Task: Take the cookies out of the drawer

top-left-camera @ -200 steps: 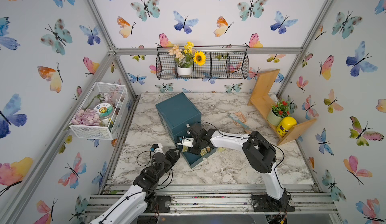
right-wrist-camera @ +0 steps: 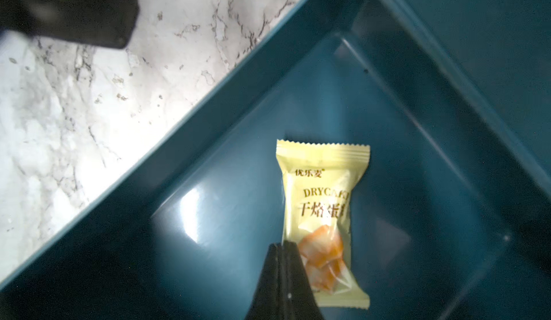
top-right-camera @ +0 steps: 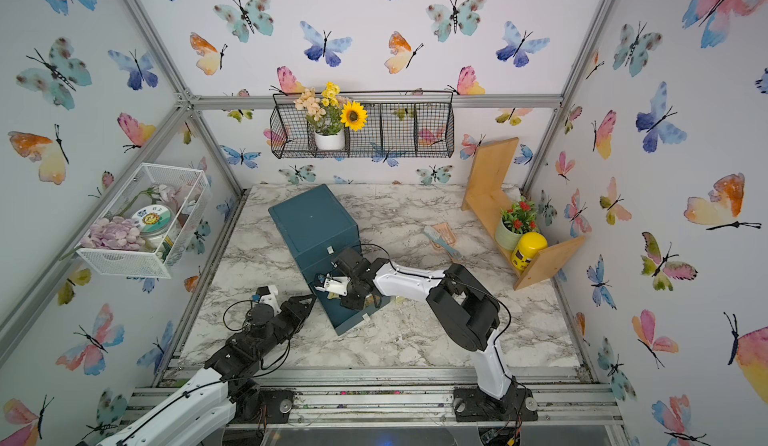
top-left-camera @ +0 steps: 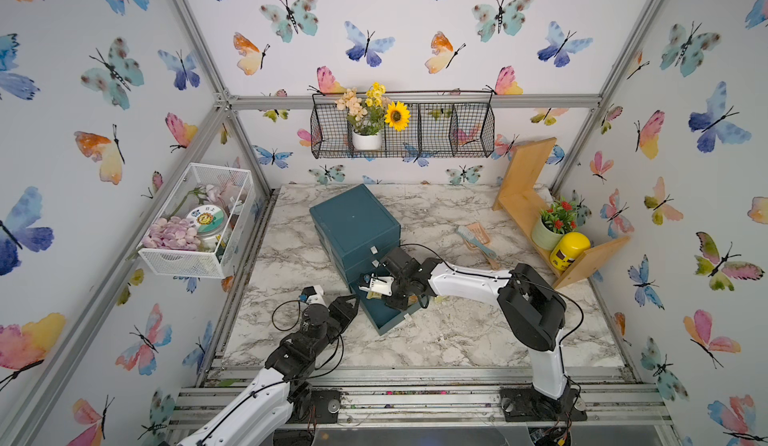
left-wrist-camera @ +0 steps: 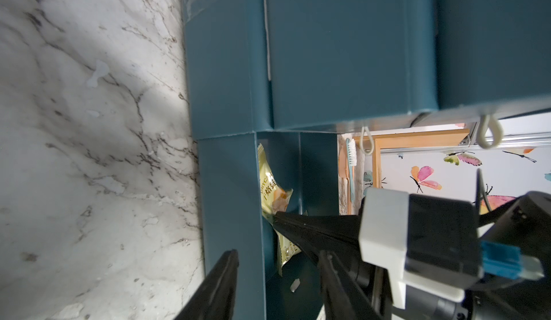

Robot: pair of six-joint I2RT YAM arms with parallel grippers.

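Observation:
Inside the pulled-out blue drawer, a yellow cookie packet lies flat on the drawer floor in the right wrist view. The tips of my right gripper are pressed together with nothing between them. They overlap the packet's left edge in that view, and the packet is outside them. In the left wrist view, the right fingers reach into the drawer, beside the upper part of the packet, with more yellow wrapper below. My left gripper stands open and empty at the drawer's left side.
The blue cabinet rises directly behind the drawer. A toothbrush lies on the table to the right, before a wooden shelf holding a plant and a yellow can. The table left of the cabinet is clear.
My right gripper has just closed without catching the yellow cookie packet in the drawer. The left arm is still.

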